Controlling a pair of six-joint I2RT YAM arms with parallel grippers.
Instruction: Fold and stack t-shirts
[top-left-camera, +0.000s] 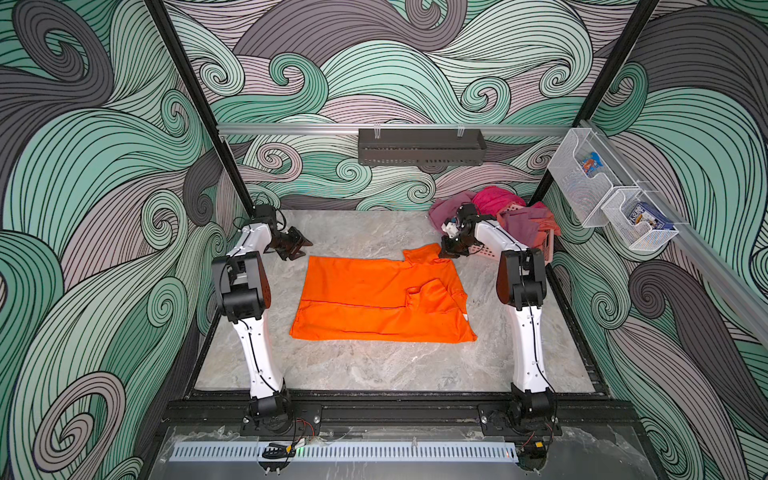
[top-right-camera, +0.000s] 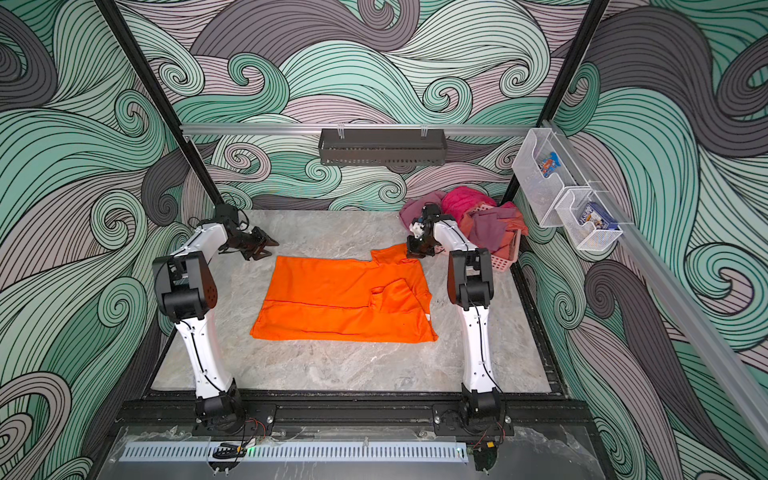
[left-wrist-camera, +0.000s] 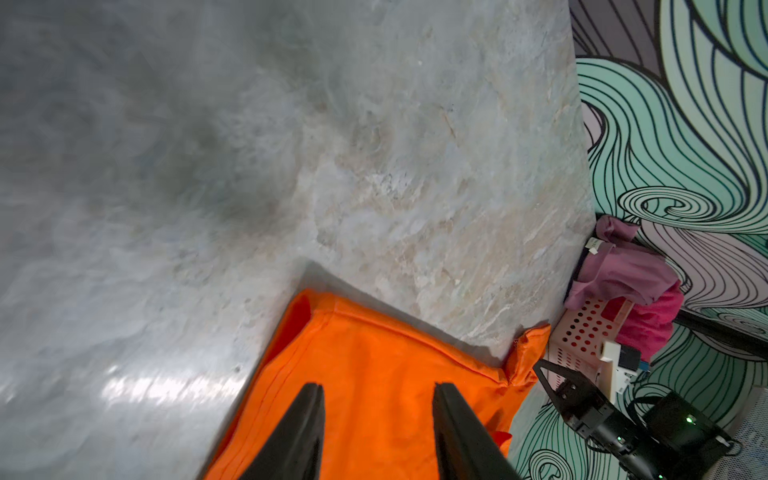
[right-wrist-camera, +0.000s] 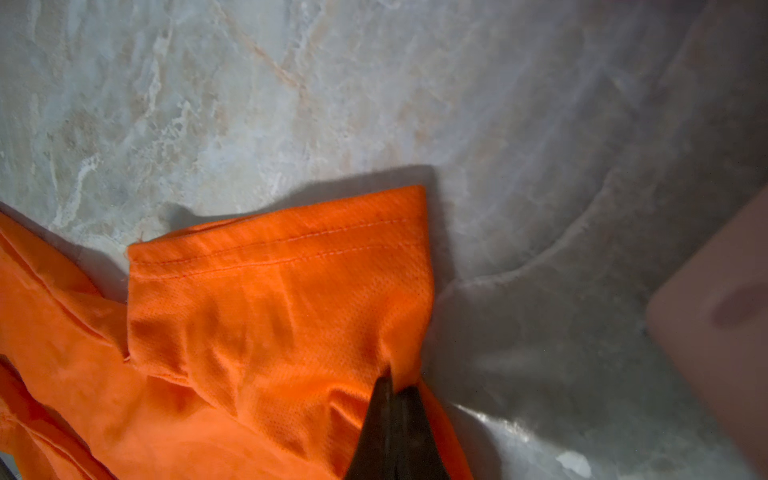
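An orange t-shirt (top-left-camera: 360, 280) lies on the table, its near side folded over lengthwise and one sleeve (top-left-camera: 432, 294) lying on top. In the top left view my left gripper (top-left-camera: 307, 249) is just off the shirt's far left corner. Its fingers (left-wrist-camera: 308, 428) stand apart in the left wrist view, with no cloth gripped and the shirt's corner (left-wrist-camera: 320, 308) beyond them. At the far right sleeve (right-wrist-camera: 280, 280), my right gripper is shut on the cloth, which creases towards its fingertips near the sleeve's edge.
A pink basket (top-right-camera: 505, 257) heaped with pink, mauve and red clothes (top-right-camera: 472, 204) stands at the back right, close by my right gripper. Bare table (top-left-camera: 352, 232) shows behind the shirt and in front of it.
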